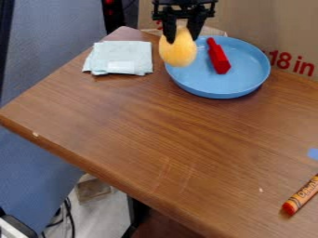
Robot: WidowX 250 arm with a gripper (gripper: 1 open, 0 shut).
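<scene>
My black gripper (179,28) is at the top centre, pointing down over the left part of the blue plate (214,86). A yellow rounded object (178,51) hangs just under its fingers, which appear closed on it. A red object (218,57) lies on the plate to the right, tilted lengthwise away from me.
A folded pale cloth (118,58) lies on the wooden table (149,139) left of the plate. An orange crayon-like stick (302,193) is at the right edge, with a blue patch (311,153) above it. The table's middle is clear; cardboard stands behind.
</scene>
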